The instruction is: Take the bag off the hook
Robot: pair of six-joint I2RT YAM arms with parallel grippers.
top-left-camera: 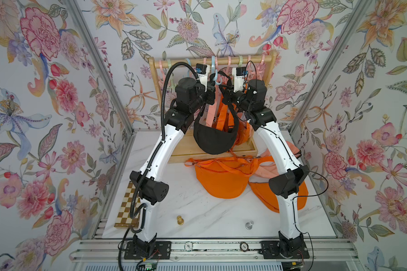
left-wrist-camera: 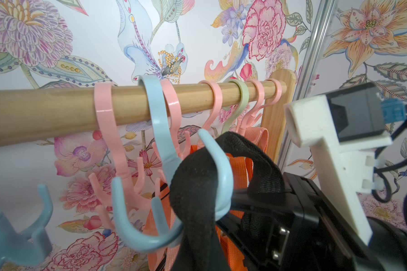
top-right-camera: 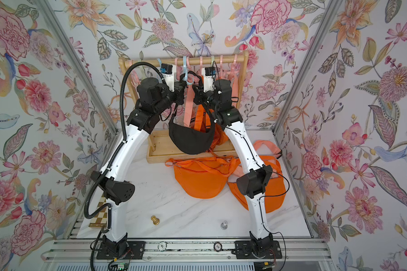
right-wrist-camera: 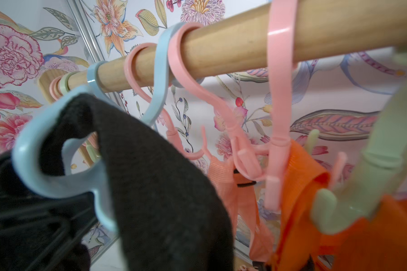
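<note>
A black bag (top-left-camera: 215, 140) hangs in front of the wooden rack, its mouth facing up. In the left wrist view its black strap (left-wrist-camera: 195, 180) loops over a prong of the light-blue hook (left-wrist-camera: 225, 174); the right wrist view also shows the strap (right-wrist-camera: 158, 180) lying within the hook's curve (right-wrist-camera: 31, 167). My left gripper (top-left-camera: 212, 88) is shut on the strap left of the hook, with its fingertips largely hidden. Just right of the hook, my right gripper (top-left-camera: 228, 93) is shut on the strap's other side, its dark fingers (left-wrist-camera: 262, 201) against the cloth.
Pink, green and blue hooks line the wooden rail (left-wrist-camera: 54, 110), some holding orange straps (right-wrist-camera: 303, 180). An orange bag (top-left-camera: 223, 180) lies on the table below, with another orange bag (top-left-camera: 269, 198) at right. A chessboard (top-left-camera: 127, 207) stands at left; the front table is mostly clear.
</note>
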